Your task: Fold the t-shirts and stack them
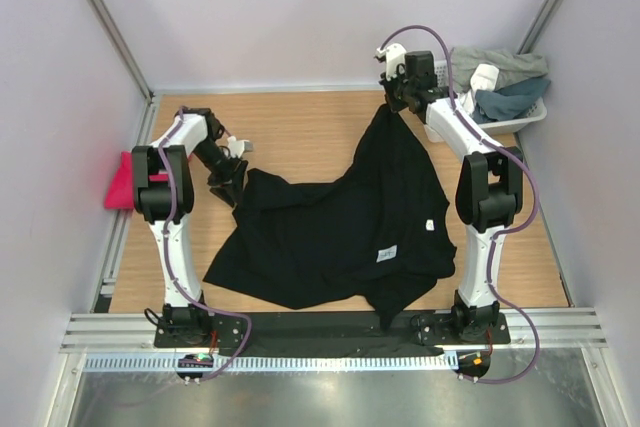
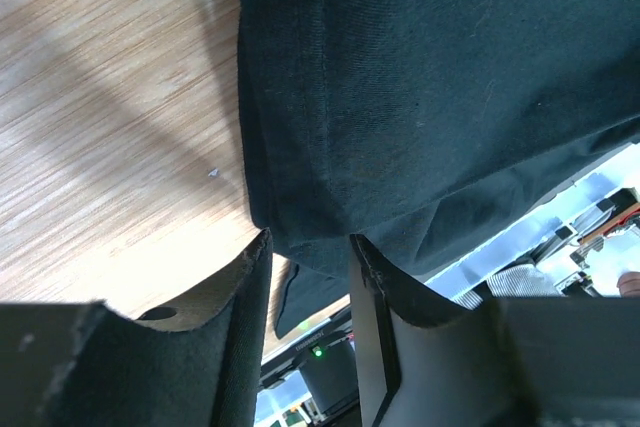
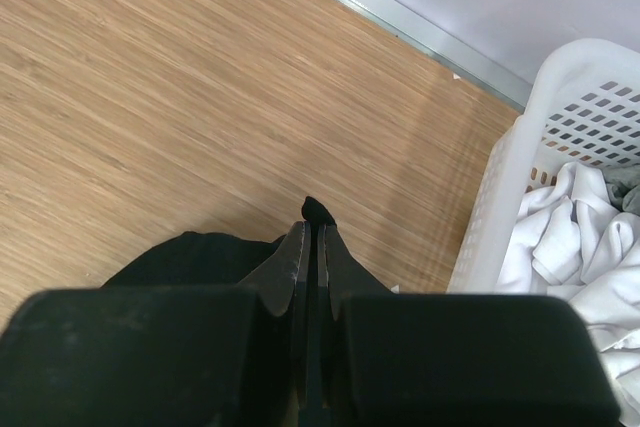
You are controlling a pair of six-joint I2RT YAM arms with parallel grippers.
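Observation:
A dark T-shirt [image 1: 330,237] lies spread over the table, its top right corner drawn up toward the back. My right gripper is shut on that corner, a small tip of cloth showing above its fingertips. My left gripper is part open, its fingertips at the folded left edge of the shirt [image 2: 420,77]. In the top view small white patches show on the shirt's right part.
A white basket [image 3: 505,197] of grey, white and blue-grey clothes stands at the back right. A red item [image 1: 118,179] lies at the far left. Bare wood [image 1: 290,127] shows at the back middle.

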